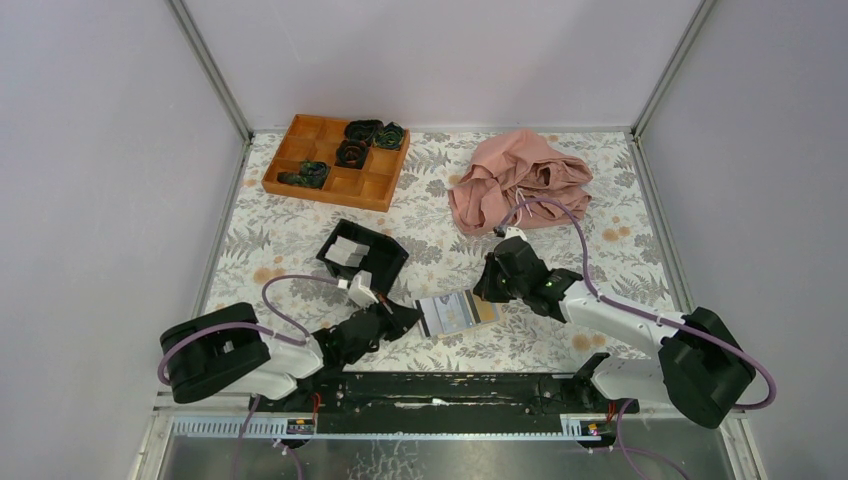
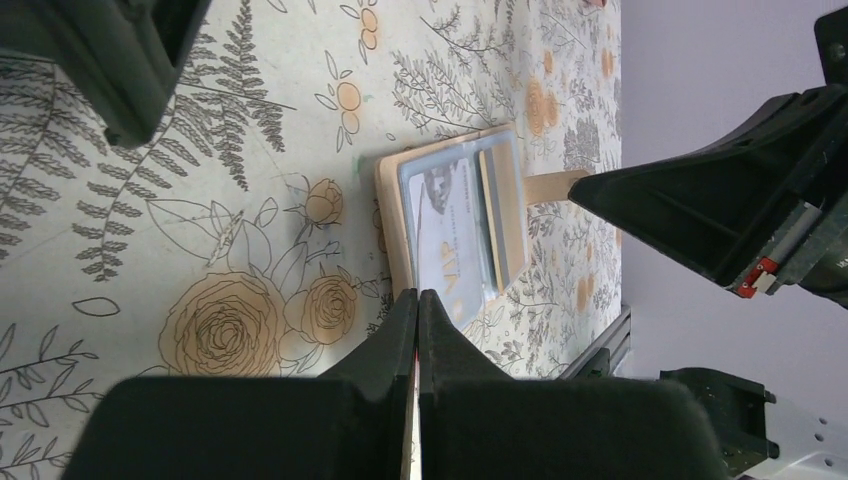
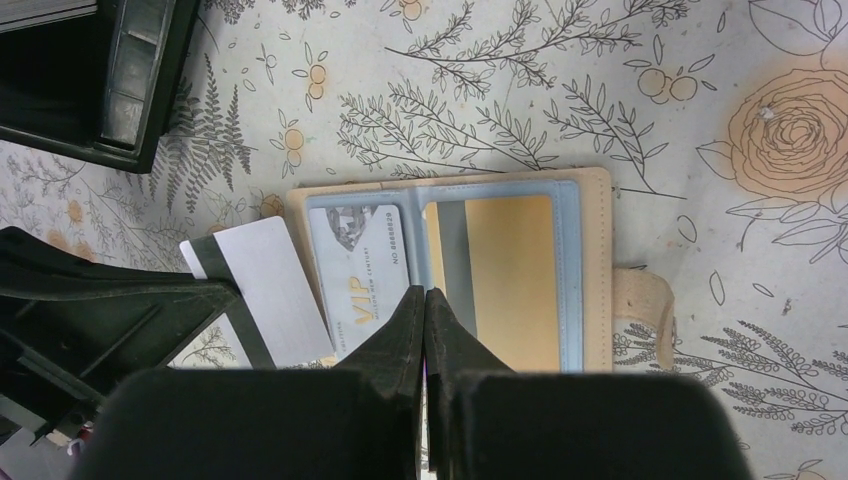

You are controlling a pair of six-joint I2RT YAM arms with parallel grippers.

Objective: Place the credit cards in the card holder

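My left gripper (image 1: 414, 318) is shut on a white card with a dark stripe, seen edge-on in the left wrist view, at the card holder's left side. The open holder (image 1: 455, 314) (image 2: 505, 215) has blue-edged tan panels; a VIP card (image 3: 355, 280) lies in its left half, and a tan and grey section fills the right. My right gripper (image 1: 484, 296) is shut over the holder, with nothing seen between its fingertips.
A black box (image 1: 385, 258) with white items sits behind the left gripper. A wooden organizer (image 1: 340, 185) with dark rolls is at the back left, pink cloth (image 1: 520, 170) at the back right. Patterned table is clear at the right.
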